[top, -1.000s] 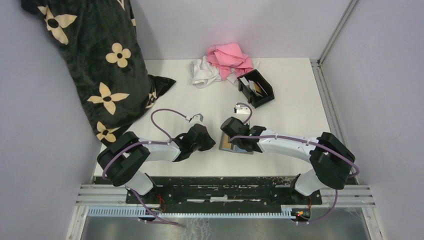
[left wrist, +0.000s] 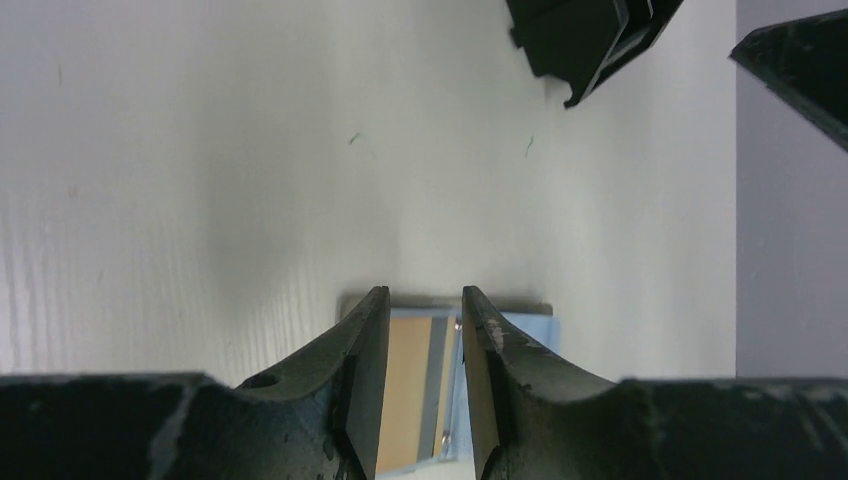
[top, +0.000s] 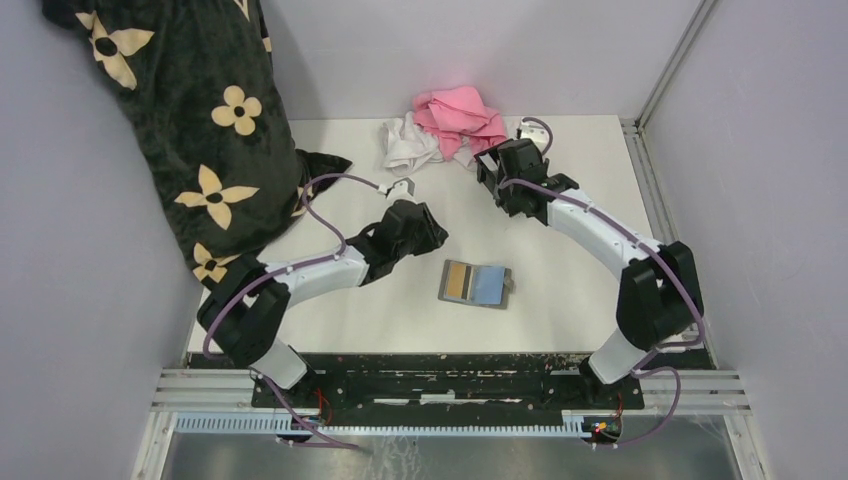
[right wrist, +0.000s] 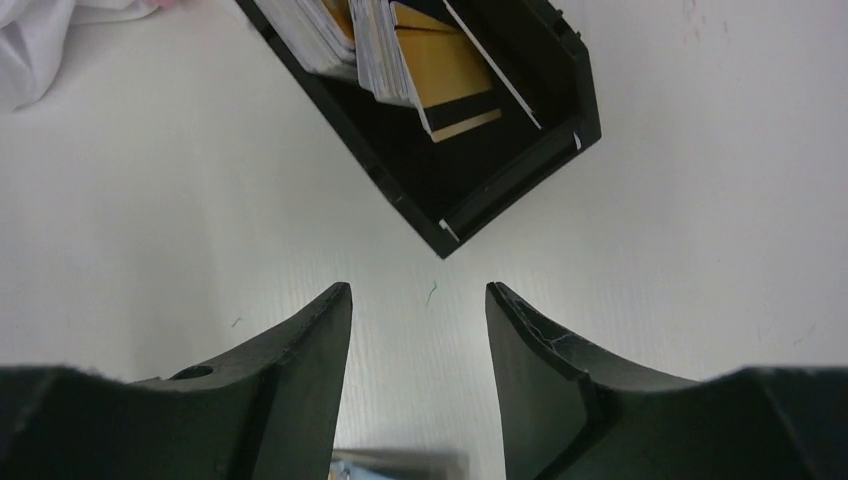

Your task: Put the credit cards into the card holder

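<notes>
The open grey card holder (top: 471, 266) lies flat on the table, with an orange card (top: 456, 280) in its left side and a blue one (top: 489, 284) in its right. At the back, a black box (right wrist: 455, 180) contains bundles of cards, including an orange one (right wrist: 445, 70). My right gripper is open and empty, over the box in the top view. With a narrow gap and nothing between its fingers, my left gripper is above and left of the holder; its fingers partly hide the holder in the left wrist view.
A pink cloth (top: 460, 115) and a white cloth (top: 408, 145) are bunched behind, left of the black box. A dark flowered blanket (top: 215, 150) hangs over the left table edge. The table around the holder is clear.
My right arm has swung from over the card holder back to the black box, now covering much of it. My left gripper has moved back and slightly right. The holder has stayed put.
</notes>
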